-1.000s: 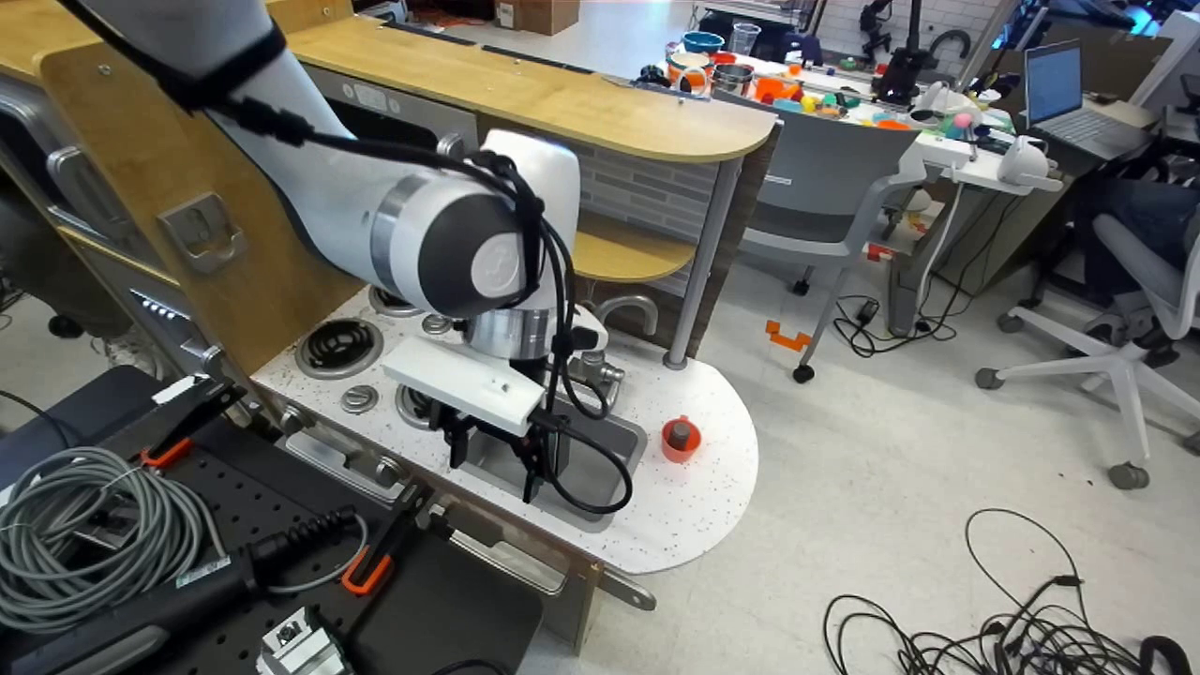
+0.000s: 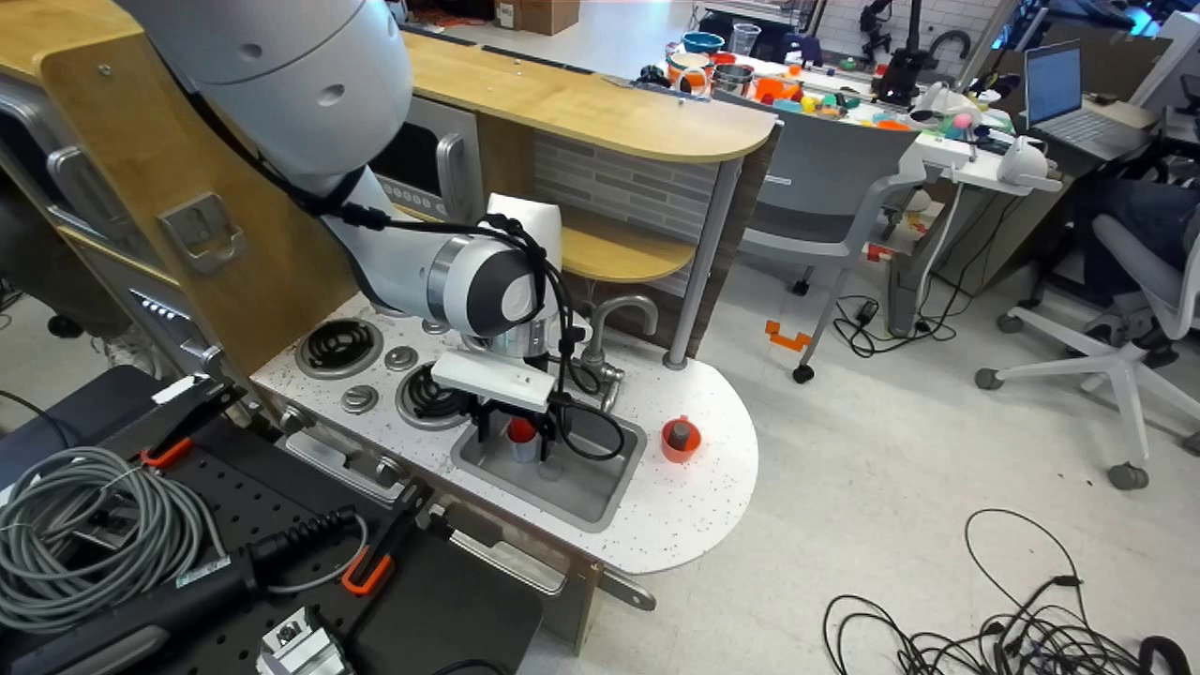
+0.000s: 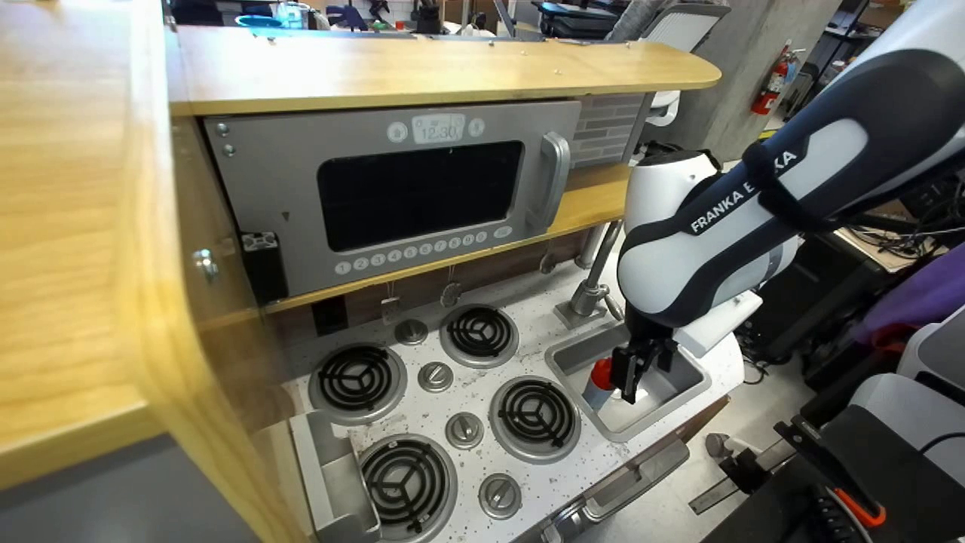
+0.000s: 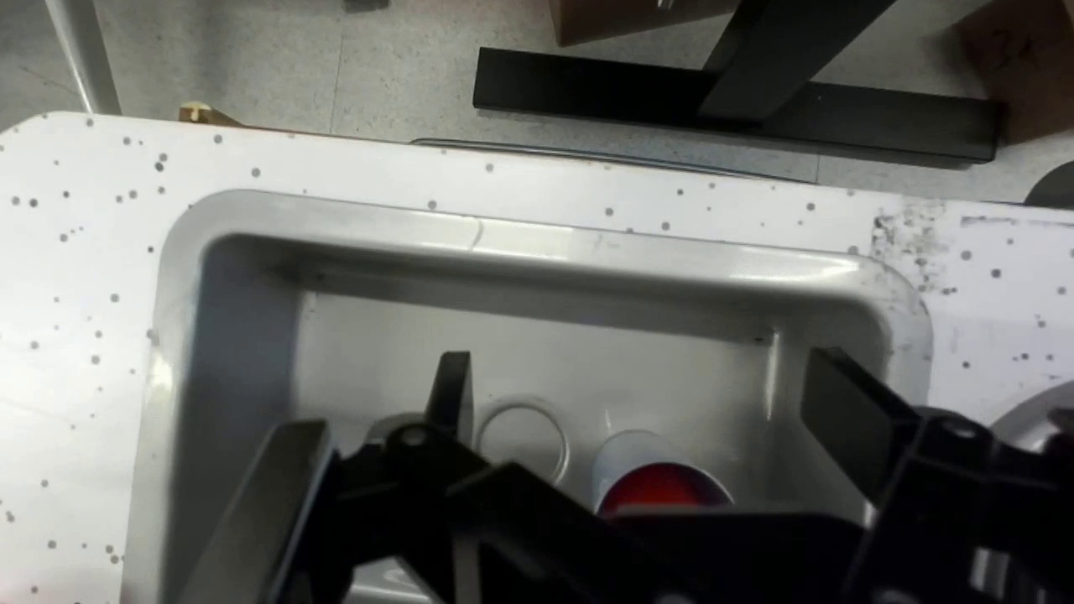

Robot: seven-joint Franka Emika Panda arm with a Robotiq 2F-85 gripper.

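Observation:
In the sink point(image 2: 585, 507) stands a grey cup point(image 2: 524, 452) with red at its top, seen between the fingers in exterior view 1. From exterior view 2 the same cup point(image 3: 597, 391) looks slightly tilted, at the sink's stove side. My gripper is open, its black fingers point(image 4: 846, 408) wide apart over the basin. The wrist view has the cup point(image 4: 629, 455) in the span between them, its near part covered by the gripper body. No finger visibly touches it.
An orange cup point(image 2: 680, 448) with something dark inside stands on the rounded counter end. The faucet point(image 2: 619, 309) rises behind the sink, burners point(image 3: 535, 418) lie beside it, and a wooden shelf point(image 2: 624, 247) hangs behind the arm.
My arm has moved back and lower over the sink, away from the first exterior camera. The grey cup, hidden before, now shows between the fingers.

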